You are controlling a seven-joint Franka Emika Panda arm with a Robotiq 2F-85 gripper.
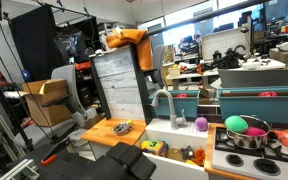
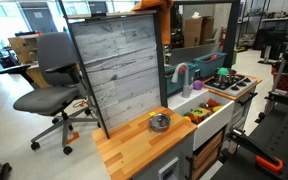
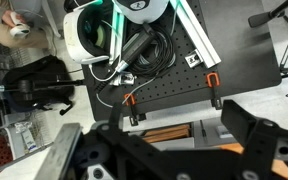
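Note:
In the wrist view my gripper faces down over the edge of a black table. Its dark fingers (image 3: 72,155) stand wide apart at the lower corners, and nothing shows between them but floor and a wooden strip. A toy kitchen shows in the exterior views. On its stove (image 1: 254,162) sits a metal pot (image 1: 249,138), with a green ball (image 1: 236,124) and a pink one at it. A small metal bowl (image 2: 160,123) rests on the wooden counter (image 2: 134,142). Several colourful toys (image 1: 192,155) lie in the white sink basin.
The black table (image 3: 184,90) carries coiled cables (image 3: 159,55) and metal rails; clamps with orange parts (image 3: 213,80) grip its edge. A grey panel (image 1: 122,85) rises behind the counter, with an orange cloth (image 1: 134,36) on top. The counter is clear around the bowl.

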